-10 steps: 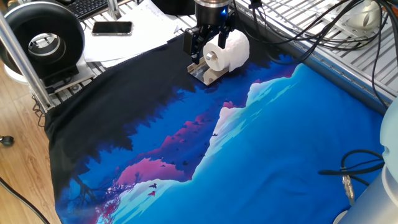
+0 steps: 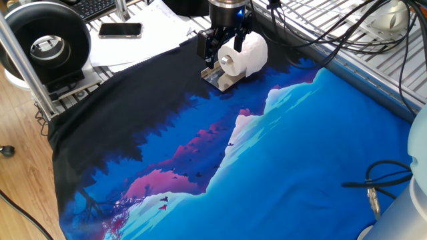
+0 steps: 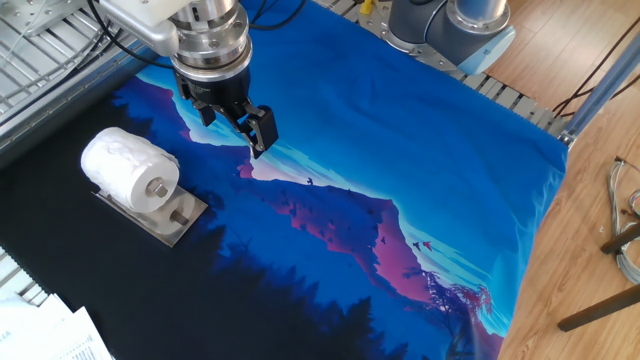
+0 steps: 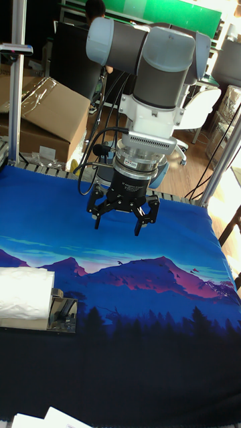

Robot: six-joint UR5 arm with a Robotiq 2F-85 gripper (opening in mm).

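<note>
A white paper roll sits on a shiny metal holder, near the cloth's dark edge. The end of a metal rod pokes out of the roll's core. In exterior view 3 my gripper hangs above the blue part of the cloth, its black fingers pointing down and spread apart, with nothing between them. Exterior view 2 puts the gripper to one side of the roll, clear of it. From exterior view 1 the gripper overlaps the roll and partly hides it and the holder.
The printed mountain cloth covers the table, and most of it is bare. Loose papers and a phone lie past its dark edge. Black cables run along one side. A cardboard box stands behind.
</note>
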